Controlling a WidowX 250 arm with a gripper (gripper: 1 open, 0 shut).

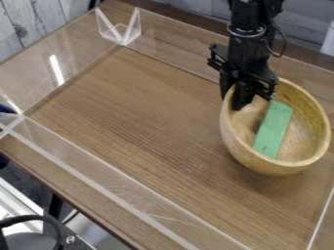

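A black robot gripper (245,82) reaches down from the top and is shut on the back-left rim of a tan oval bowl (241,137), which is tilted toward the camera on the right side of the wooden surface. A flat green object (271,128) lies inside the bowl. The fingertips are partly hidden at the rim.
The wooden table (124,127) is bare across the middle and left. A clear plastic piece (119,26) stands at the back left. Dark cables and black equipment (26,234) are at the lower left corner.
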